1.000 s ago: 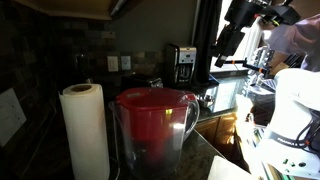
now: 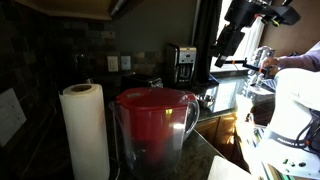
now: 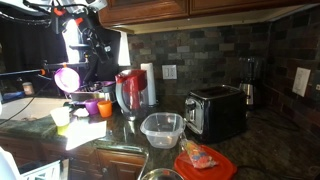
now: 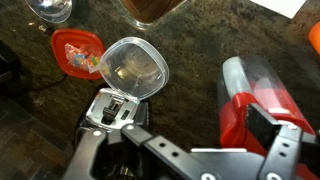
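Observation:
High above the counter, my gripper [image 2: 238,32] hangs at the upper right of exterior view 1, clear of everything on the counter. In the wrist view its dark fingers stand wide apart along the bottom edge, open, with nothing seen between them. A clear pitcher with a red lid [image 2: 155,98] stands upright in the foreground; the wrist view shows the pitcher [image 4: 240,85] from above, partly behind the right finger [image 4: 262,125]. A clear plastic container [image 3: 162,128] rests on the counter, near a red tray [image 3: 212,168] holding a bag [image 3: 198,155].
A paper towel roll [image 2: 86,130] stands beside the pitcher. The black toaster [image 3: 216,112] is behind the tray. Orange [image 3: 106,108] and purple cups [image 3: 92,108] stand left of the pitcher, near a white sheet [image 3: 85,132]. Bare counter [image 3: 275,150] shows at the right.

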